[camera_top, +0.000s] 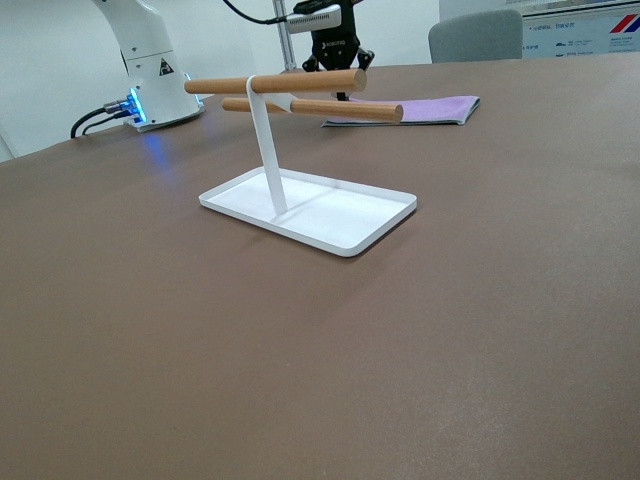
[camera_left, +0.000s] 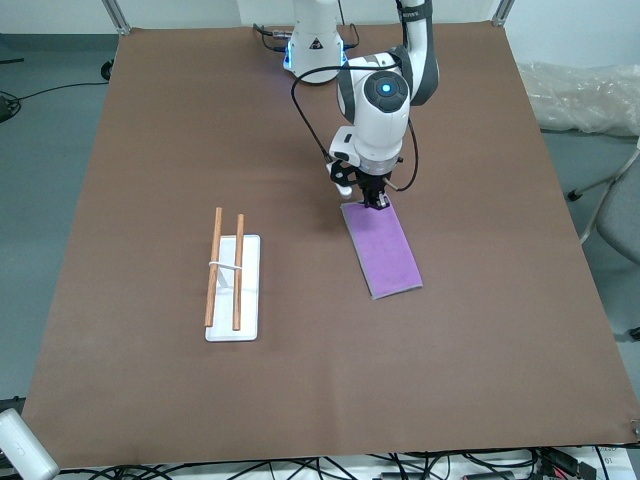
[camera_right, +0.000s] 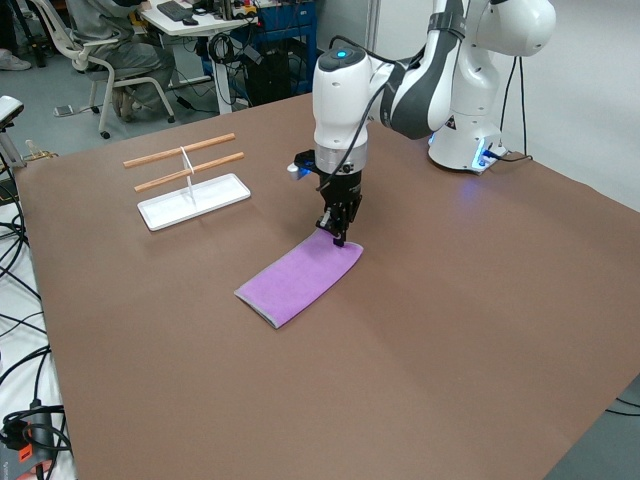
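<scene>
A folded lilac cloth (camera_left: 385, 255) (camera_right: 295, 281) lies flat on the brown table. My black gripper (camera_left: 376, 200) (camera_right: 340, 230) is low over the cloth's far end, at or touching it; whether its fingers are shut, or hold the cloth, I cannot tell. A white rack (camera_left: 247, 300) (camera_top: 340, 220) (camera_right: 209, 202) with two wooden bars (camera_top: 305, 82) stands on its tray, apart from the cloth and to its left in the left view.
The brown tabletop (camera_left: 300, 390) (camera_right: 420, 380) is clear around both objects. A grey chair (camera_left: 620, 210) is beside the table. Cables run along the near edge in the left view.
</scene>
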